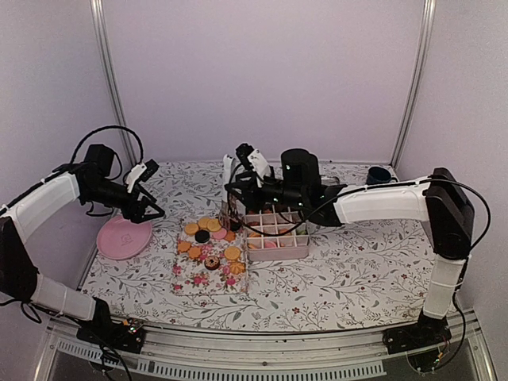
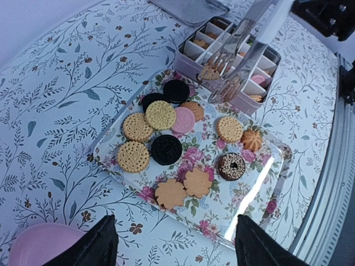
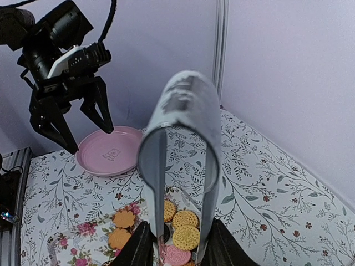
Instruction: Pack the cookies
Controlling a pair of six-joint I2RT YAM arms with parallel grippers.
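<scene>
Several cookies lie on the floral tray (image 1: 190, 284), among them a pink cookie (image 2: 183, 120), dark cookies (image 2: 166, 149), round pale cookies (image 2: 133, 157) and a chocolate ring (image 2: 231, 166). The divided box (image 1: 278, 253) to its right has cookies in several compartments. My right gripper is open around clear tongs (image 3: 180, 119), which stand between its fingers. The tongs' tips are apart over the tray's far right side, beside the box; no cookie is clearly seen between them. Left of the tray, my left gripper (image 1: 151, 210) hangs open and empty above the pink plate (image 1: 125, 240).
A dark mug (image 1: 379, 175) stands at the back right. Behind the box lies a grey, flat tray-like thing (image 2: 191, 11), partly hidden by the right arm in the top view. Table on the right front and along the back left is clear.
</scene>
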